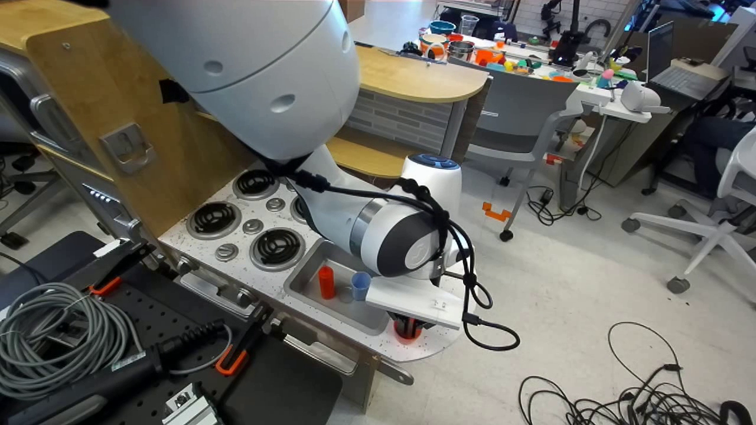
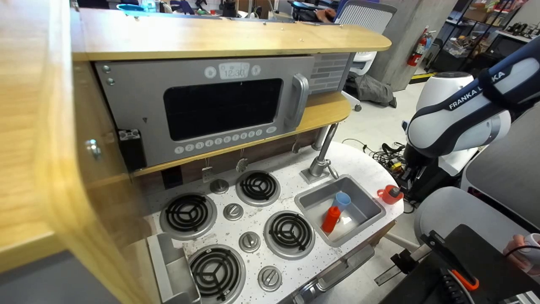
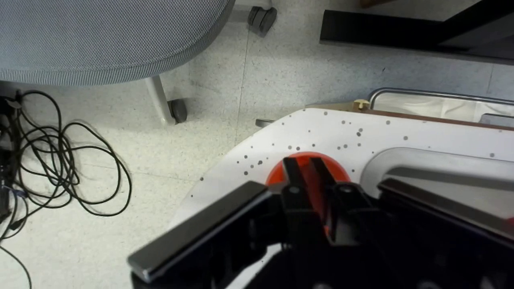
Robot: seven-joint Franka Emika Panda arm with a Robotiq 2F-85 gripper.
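A red mug [image 2: 388, 195] stands on the speckled white counter, to the right of the sink. In the wrist view, my gripper is directly over the mug [image 3: 330, 166], hiding part of it. Its two dark fingers [image 3: 294, 176] are a narrow gap apart, and red shows between them. Whether they press on any part of the mug cannot be made out. In exterior view 1 the fingers reach down to the mug [image 1: 406, 336]. A red bottle-like item [image 2: 331, 220] and a blue cup [image 2: 342, 200] are in the sink [image 2: 365, 223].
The mug sits close to the counter's rounded end, with floor beyond it. A faucet [image 2: 319, 166] rises behind the sink, and stove burners [image 2: 290, 231] lie to its left. A grey chair [image 3: 111, 33] is near the counter's end.
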